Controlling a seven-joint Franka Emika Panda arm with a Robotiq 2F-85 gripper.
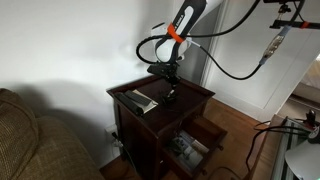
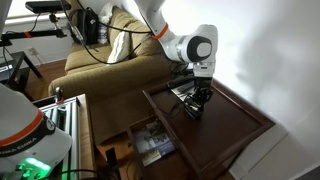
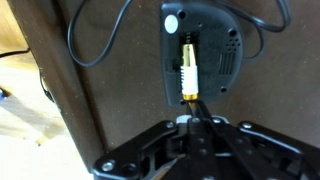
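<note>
In the wrist view, a black device with a cable lies on the dark brown top. A small white cylinder with a gold-orange end lies along a slot in it. My gripper is shut, its tips close to the gold-orange end. Whether they touch it I cannot tell, and nothing shows between the fingers. Seen from outside, the gripper points down over the cabinet top, close to the black device, which the arm partly hides in exterior view 2.
An open drawer with items inside juts from the cabinet's front. On the cabinet top a pale flat object lies left of the device in exterior view 1. A wall stands behind, and cables loop round the arm.
</note>
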